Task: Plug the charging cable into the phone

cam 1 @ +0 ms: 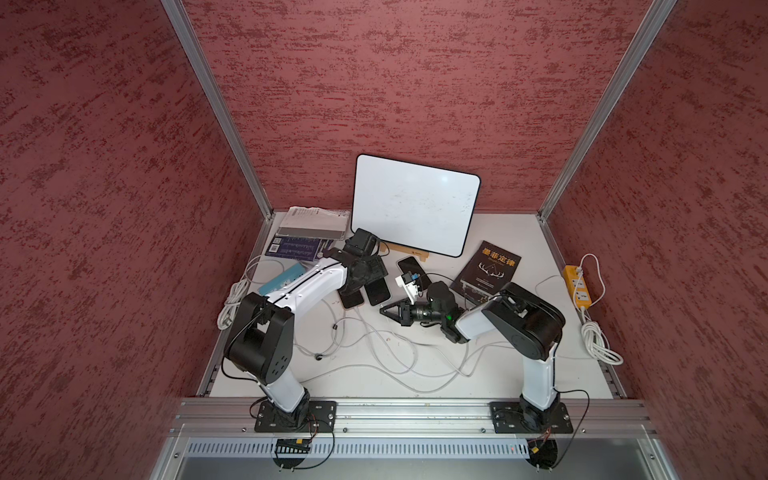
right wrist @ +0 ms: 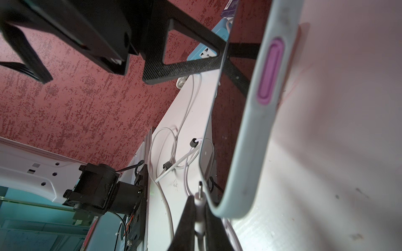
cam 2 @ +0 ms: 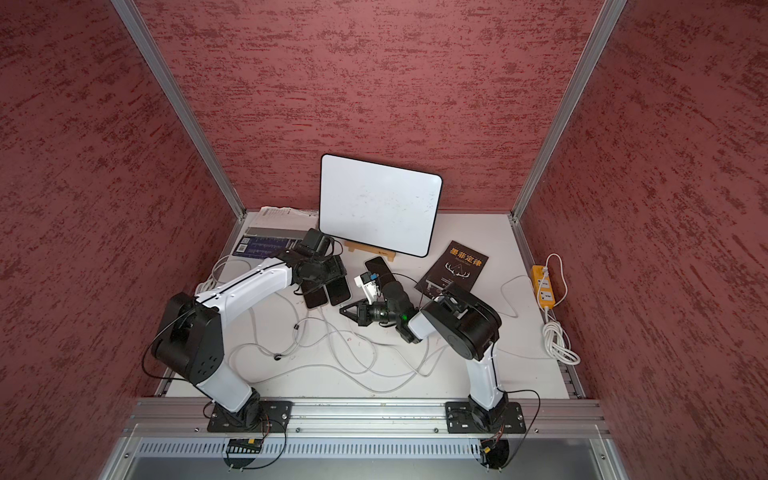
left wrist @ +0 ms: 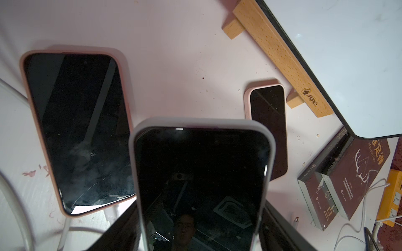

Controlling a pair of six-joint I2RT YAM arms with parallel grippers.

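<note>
In the left wrist view, my left gripper is shut on a phone (left wrist: 201,167) in a pale case, its fingers (left wrist: 119,232) at the two long sides. The phone is raised off the table. My right gripper is shut on the white plug of the charging cable (right wrist: 199,211). Its bare metal tip points toward the phone's lower end (right wrist: 234,205) and shows close to the corner. Whether tip and case touch, I cannot tell. The port itself is hidden in the right wrist view.
A pink-cased phone (left wrist: 79,133) and a smaller phone (left wrist: 270,125) lie on the table. Behind stands a whiteboard (cam 1: 416,200); a dark book (cam 1: 486,272) lies to the right. Loose white cables (cam 1: 384,368) cross the front of the table.
</note>
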